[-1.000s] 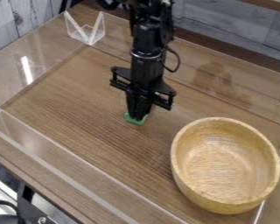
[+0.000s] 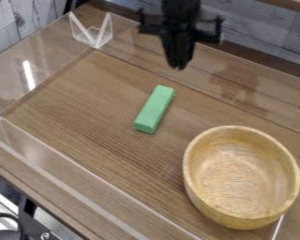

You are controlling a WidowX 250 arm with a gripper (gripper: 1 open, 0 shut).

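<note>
My gripper point(image 2: 178, 42) is blurred at the top centre, raised over the back of the wooden surface, and its fingers are too unclear to read. A green block point(image 2: 154, 110) lies flat near the middle of the surface, below and apart from the gripper.
A large empty pale yellow bowl point(image 2: 240, 205) sits at the front right. A clear plastic V-shaped piece point(image 2: 93, 31) stands at the back left. The left and front left of the wood are clear, with a dark cable at the lower left corner.
My gripper has moved up and back from over the green block to the top of the view, leaving the block fully visible.
</note>
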